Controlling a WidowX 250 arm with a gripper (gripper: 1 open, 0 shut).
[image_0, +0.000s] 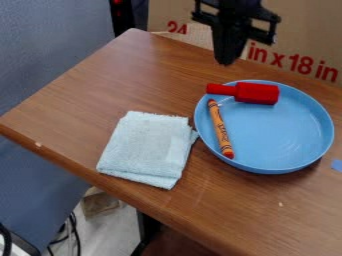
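Observation:
A blue round plate (274, 135) sits on the wooden table, holding a red cylinder with a thin handle (254, 92) at its upper part and an orange crayon (221, 129) at its left. A folded pale blue cloth (144, 149) lies left of the plate. My black gripper (227, 54) hangs above the plate's far edge, near the top of the view; whether its fingers are open or shut is unclear.
The table's left half (100, 75) is bare except for the folded cloth, with its edge dropping to the floor at the lower left. A cardboard sheet with red print stands behind. A small blue piece (337, 165) lies at the right.

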